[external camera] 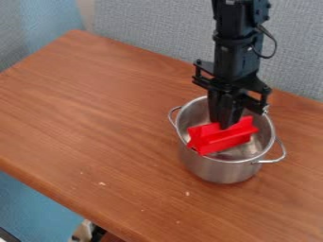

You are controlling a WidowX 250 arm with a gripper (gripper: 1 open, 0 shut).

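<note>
A steel pot (225, 168) with two handles stands on the right part of the wooden table. Inside it lies a red block-like object (214, 138), slightly tilted. My black gripper (225, 119) reaches down into the pot from above, its fingertips at or just behind the red object. Whether the fingers hold it is hidden.
The bare wooden table (89, 123) is clear to the left of the pot. A grey textured wall runs behind it. The table's front-left edge drops to a blue surface.
</note>
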